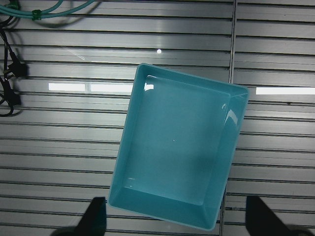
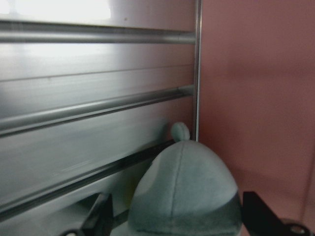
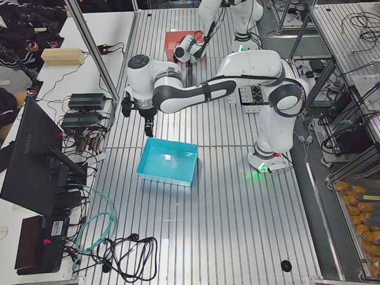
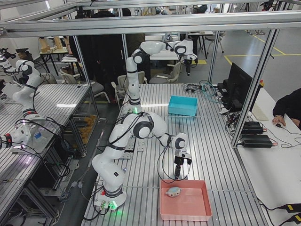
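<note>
My left gripper point(image 3: 148, 127) hangs open above the teal bin point(image 3: 167, 160) point(image 4: 182, 106) point(image 1: 118, 162), with nothing between its fingers. In the right camera view, my right gripper point(image 4: 178, 170) points down at the far edge of the pink bin point(image 4: 201, 197), where a pale grey-blue plush toy point(image 4: 173, 191) lies inside. In the right wrist view, a grey-blue plush point(image 2: 182, 191) fills the space between the fingers of that gripper, beside a pink surface; whether they grip it is unclear.
A monitor point(image 3: 32, 157), black power units and loose cables point(image 3: 127, 261) line one side of the slatted metal table point(image 3: 225, 219). The table in front of the teal bin is largely clear. Aluminium frame posts point(image 4: 249, 94) stand at the sides.
</note>
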